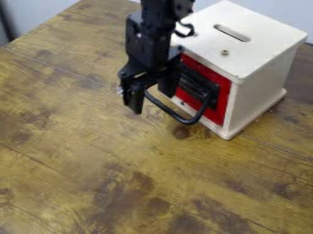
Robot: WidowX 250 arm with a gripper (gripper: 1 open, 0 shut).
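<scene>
A white wooden box [259, 82] stands at the upper right, its red front panel [213, 110] facing left, with a black fixture and a curved black handle [188, 119] sticking out low toward the left. My black gripper [135, 90] hangs just left of the red front, beside the upper-left end of the handle. Whether its fingers are open or touch the handle is hard to tell. The arm hides part of the box's front.
The wooden tabletop [86, 174] is clear to the left and in front of the box. A pale wall shows at the back corners.
</scene>
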